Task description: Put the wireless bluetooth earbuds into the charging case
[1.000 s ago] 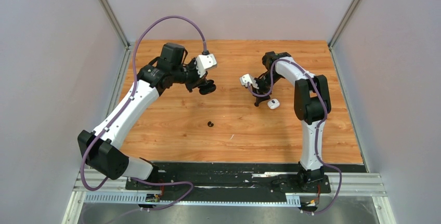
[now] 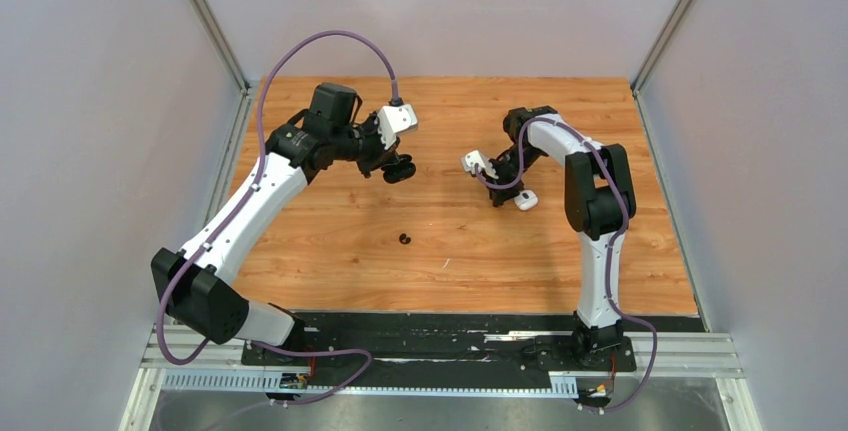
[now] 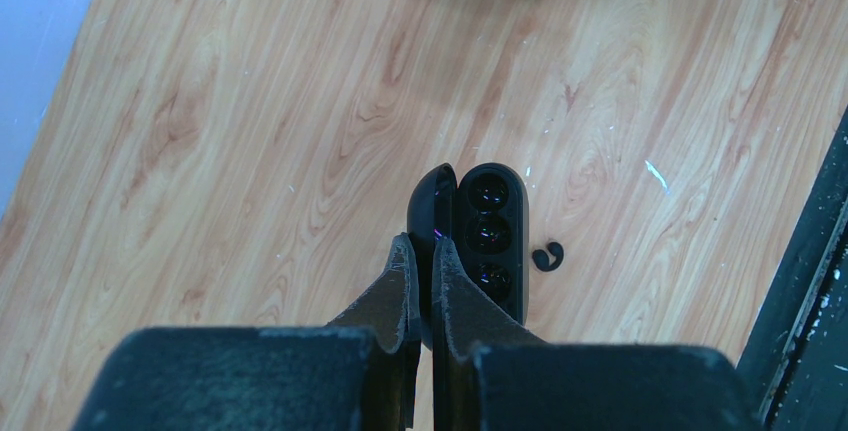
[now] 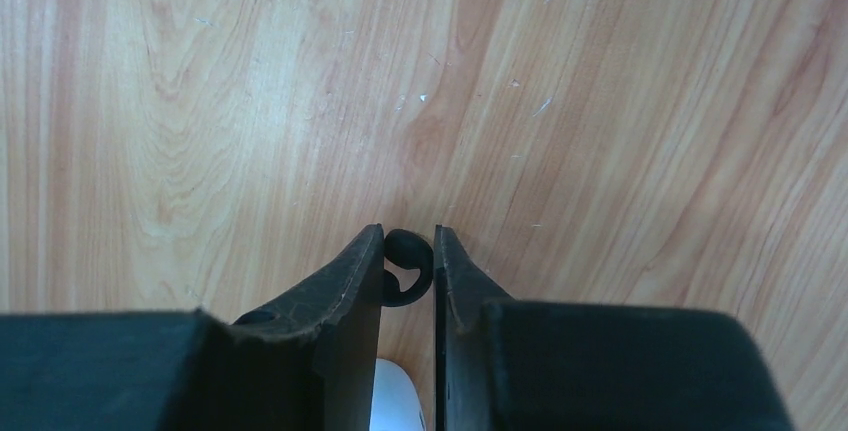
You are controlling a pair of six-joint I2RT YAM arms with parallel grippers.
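The black charging case (image 2: 398,169) hangs at my left gripper, which is shut on its upper edge or lid; three round recesses show in the case (image 3: 489,233). My right gripper is low over the table at the centre-right, part open, with a black earbud (image 4: 408,251) visible between and just beyond its fingertips; whether they touch it is unclear. A small black earbud-like piece (image 2: 405,238) lies on the table below the case, also seen in the left wrist view (image 3: 549,256).
A white rounded object (image 2: 526,201) lies beside my right gripper, partly seen in its wrist view (image 4: 395,401). The wooden table (image 2: 480,271) is mostly clear toward the front and middle. Walls bound it at the back and sides.
My right gripper has moved slightly down and toward the front of the table, closer to the white object. The left arm and case are essentially still.
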